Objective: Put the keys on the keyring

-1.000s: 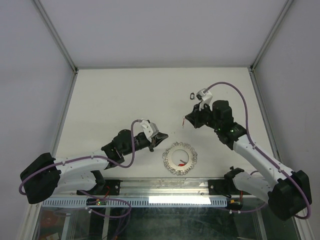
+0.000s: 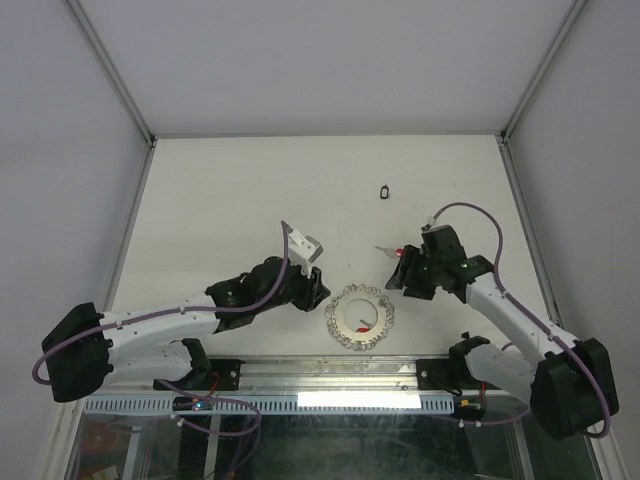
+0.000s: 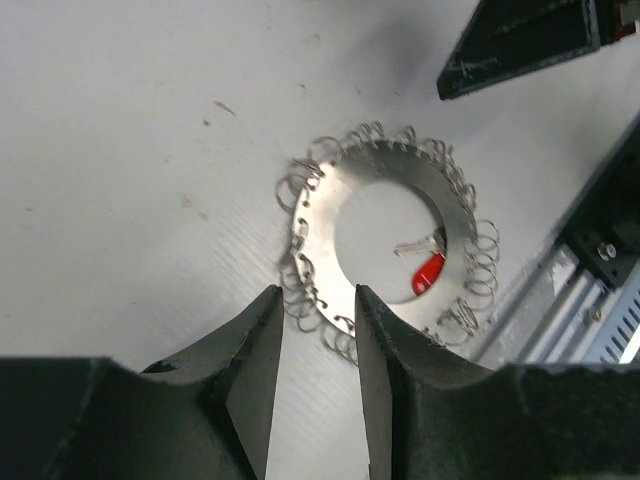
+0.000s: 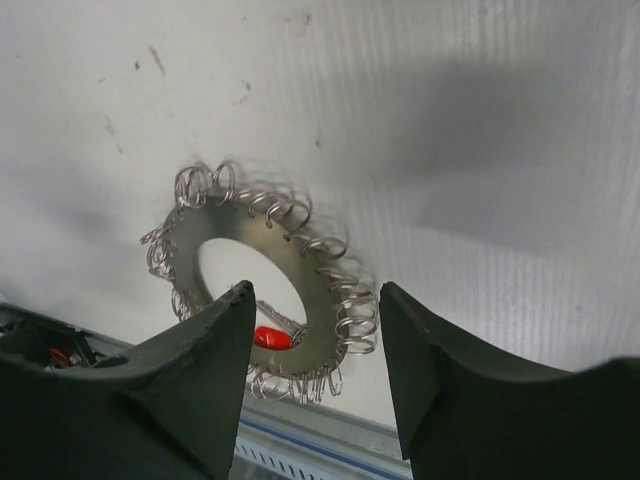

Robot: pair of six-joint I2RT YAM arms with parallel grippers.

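The keyring is a flat pale ring edged with wire coils, lying near the table's front edge. Inside its opening lies a key with a red head and a metal shaft. A second red-headed key rests on the bare table behind the ring, just beyond my right gripper. That gripper is open and empty, above the table to the right of the ring; its own view looks down on the ring between and left of the fingers. My left gripper, at the ring's left, stands part open with nothing between its fingers.
A small black loop-shaped thing lies farther back on the table. The white table is otherwise clear at left and back. A metal rail runs along the front edge.
The right gripper held a red key above the table; that key now lies on the table and the gripper has moved toward the front. The left gripper has turned and its fingers have parted.
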